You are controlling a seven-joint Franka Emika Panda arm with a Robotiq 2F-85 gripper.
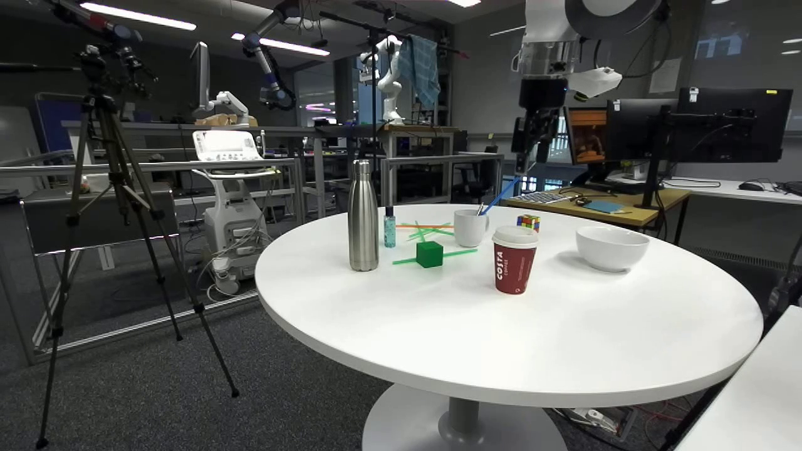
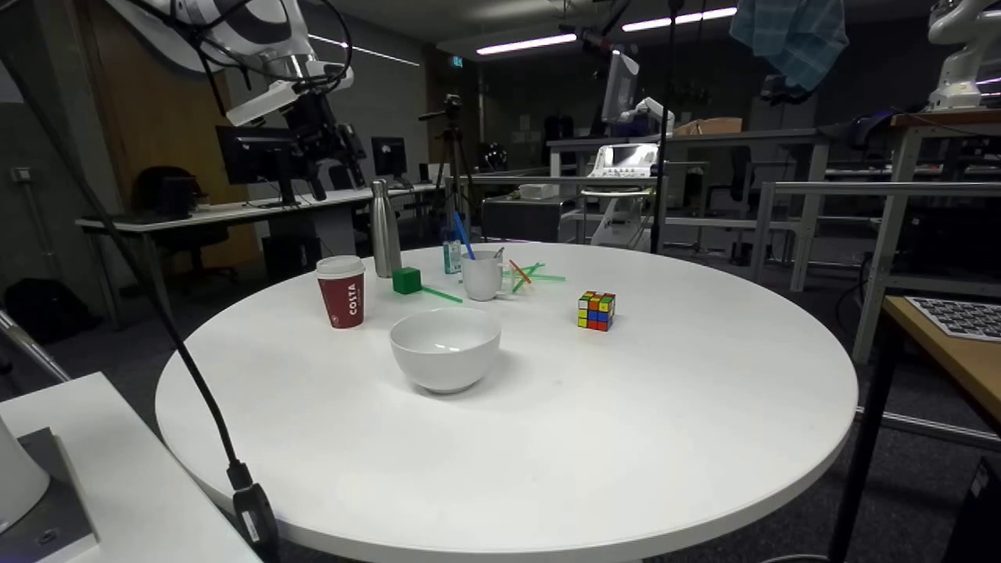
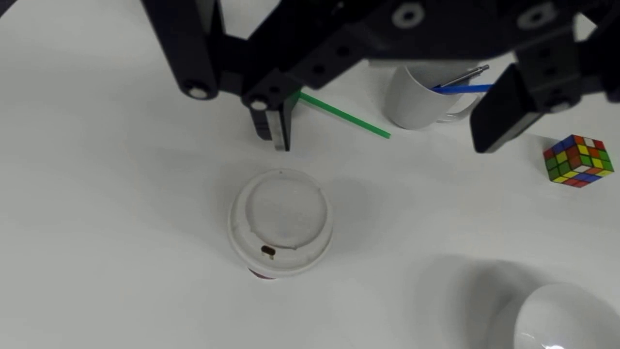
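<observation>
My gripper is open and empty, its two dark fingers spread wide in the wrist view. In exterior view 1 it hangs well above the table, higher than everything on it. Below it in the wrist view are a lidded Costa cup (image 3: 285, 215) and a white mug (image 3: 415, 102) holding a blue straw and a pen. The cup (image 1: 515, 263) stands upright near the table's middle. A white bowl (image 2: 446, 352) sits beside it, empty as far as shows. A Rubik's cube (image 2: 597, 311) lies apart on the table. The green block (image 1: 429, 255) rests on or against a green straw.
A tall steel bottle (image 1: 363, 218) and a small teal bottle (image 1: 389, 228) stand on the far side from the bowl. Several green and orange straws (image 2: 539, 277) lie around the mug. The round white table (image 2: 600, 441) has wide bare room in front of the bowl and cube.
</observation>
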